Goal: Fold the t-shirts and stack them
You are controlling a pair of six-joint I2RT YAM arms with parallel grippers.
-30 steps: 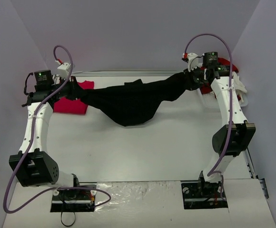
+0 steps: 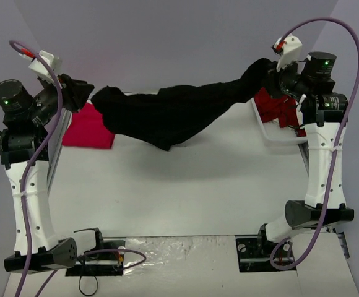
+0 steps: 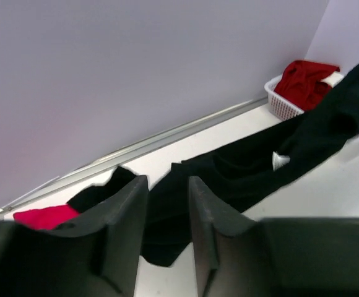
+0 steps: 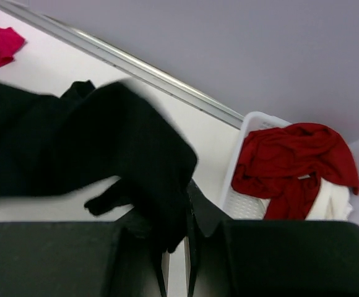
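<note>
A black t-shirt [image 2: 167, 111] hangs stretched in the air across the table. My right gripper [image 2: 271, 77] is shut on its right end, and in the right wrist view the bunched cloth [image 4: 148, 142] rises from between the fingers. To the left, the shirt's free end lies a little apart from my left gripper [image 2: 86, 93]. The left wrist view shows a gap between that gripper's fingers, with the black cloth [image 3: 167, 235] beyond them and none gripped. A folded pink-red shirt [image 2: 86, 129] lies flat at the table's back left, partly behind the black one.
A white basket [image 2: 272, 136] holding dark red [image 4: 291, 161] and white cloth [image 4: 331, 201] stands at the back right, near the right arm. The white table's [image 2: 173, 198] middle and front are bare. Grey walls close off the back and sides.
Both arms have risen and spread outward. The shirt's left end has come out of my left gripper, which has opened, while its right end has travelled up and right with my right gripper.
</note>
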